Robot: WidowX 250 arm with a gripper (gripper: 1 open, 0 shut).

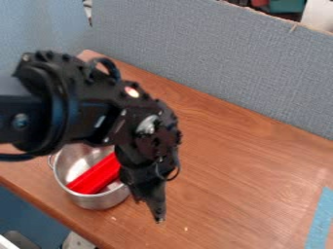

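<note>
My black gripper (158, 212) hangs low over the wooden table (247, 195), at the right side of a silver pot (107, 197), its fingertips pointing down. It looks shut, with nothing visible between its fingers. Inside the pot lies a red object (93, 176), partly hidden behind the arm, which also covers the pot's back and right.
Grey padded walls (221, 68) bound the table at the back and left. The table's right and back are clear apart from a strip of blue tape (318, 219) at the right edge. The near left edge is close to the pot.
</note>
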